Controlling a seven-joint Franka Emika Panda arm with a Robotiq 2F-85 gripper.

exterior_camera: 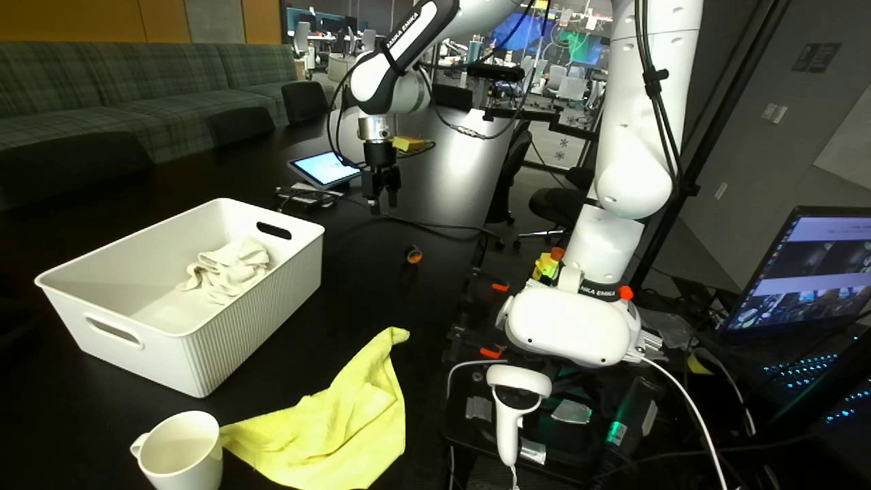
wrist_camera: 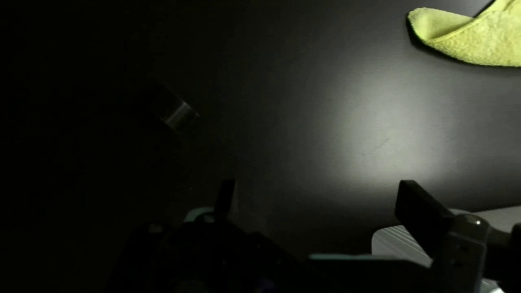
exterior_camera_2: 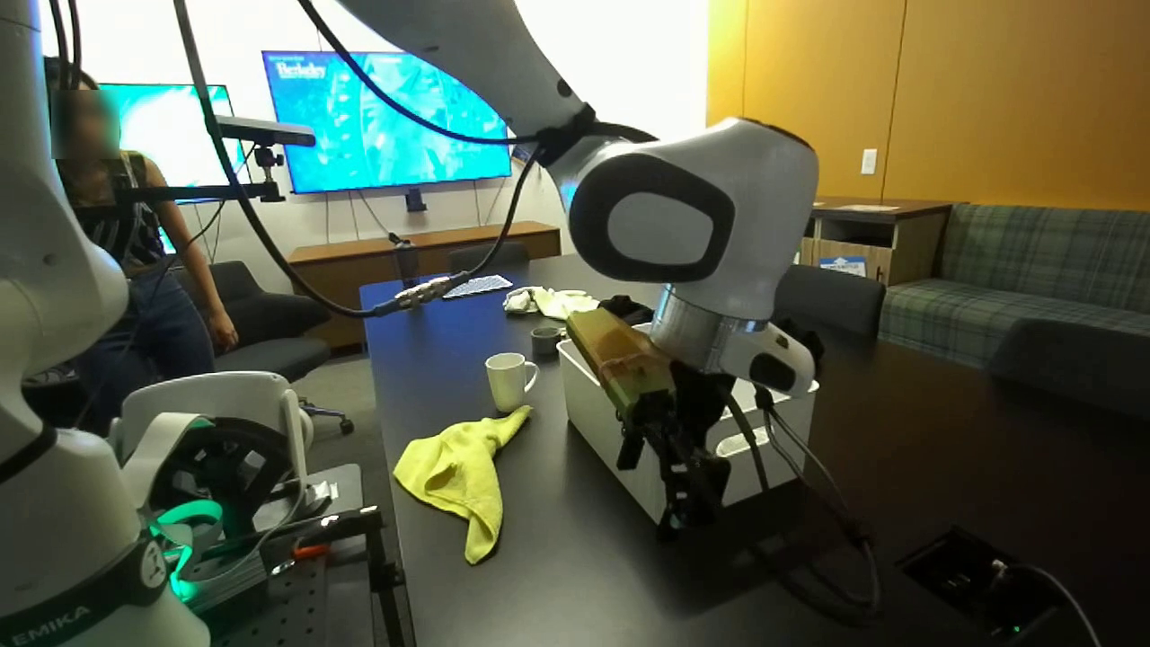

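My gripper (exterior_camera: 382, 205) hangs fingers down over the dark table, behind the white bin (exterior_camera: 265, 302), with nothing between its spread fingers. In the wrist view the two fingertips stand wide apart around the gripper's middle (wrist_camera: 315, 195). A rumpled pale cloth (exterior_camera: 228, 269) lies inside the bin. On the near side of the table a yellow cloth (exterior_camera: 351, 416) is spread beside a white mug (exterior_camera: 181, 453). A small dark cylinder with an orange end (exterior_camera: 414, 256) lies right of the bin; a small dark object (wrist_camera: 178, 112) shows faintly at upper left in the wrist view.
Behind the gripper lie a lit tablet (exterior_camera: 324, 169) and a dark cable (exterior_camera: 424, 226) crossing the table. Beyond the mug, a small dark cup (exterior_camera_2: 545, 341) and another pale cloth (exterior_camera_2: 550, 301) show. Bare table separates bin and yellow cloth.
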